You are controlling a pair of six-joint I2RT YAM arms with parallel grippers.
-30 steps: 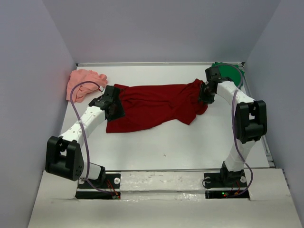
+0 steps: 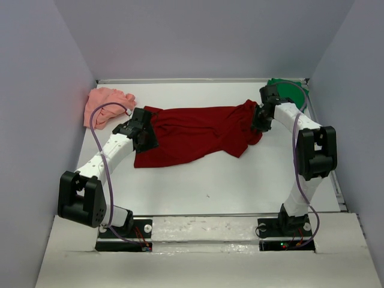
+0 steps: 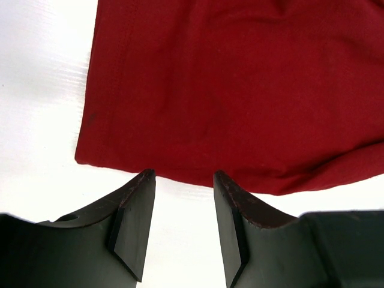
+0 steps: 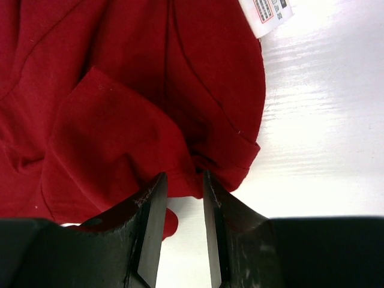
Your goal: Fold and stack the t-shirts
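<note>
A dark red t-shirt [image 2: 192, 135] lies spread across the middle of the table, its right end bunched and overlapping. In the left wrist view its straight edge and corner [image 3: 102, 144] lie flat just beyond my left gripper, which stands open with no cloth between its fingers. My right gripper is over the bunched right end, part open, its fingertips beside a rumpled sleeve [image 4: 222, 153]. Whether cloth lies between those fingertips is hard to make out. A white tag [image 4: 267, 13] shows at the shirt's edge.
A pink cloth [image 2: 108, 105] lies heaped at the back left. At the back right, partly behind my right arm, is something green [image 2: 291, 90], probably cloth. The front of the white table [image 2: 204, 195] is clear. Grey walls stand on both sides.
</note>
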